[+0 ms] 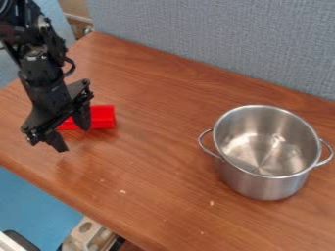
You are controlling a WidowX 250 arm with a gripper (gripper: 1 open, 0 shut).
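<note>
My black gripper (69, 129) is low over the left part of the wooden table, its fingertips around a red block (102, 117). The block is partly hidden behind the gripper, its right end showing. Whether the fingers are closed on it is hard to tell from this view.
A large steel pot (262, 152) with two side handles stands on the right of the table (170, 206). The middle of the table is clear. A grey padded wall runs along the back, and a blue surface lies beyond the front left edge.
</note>
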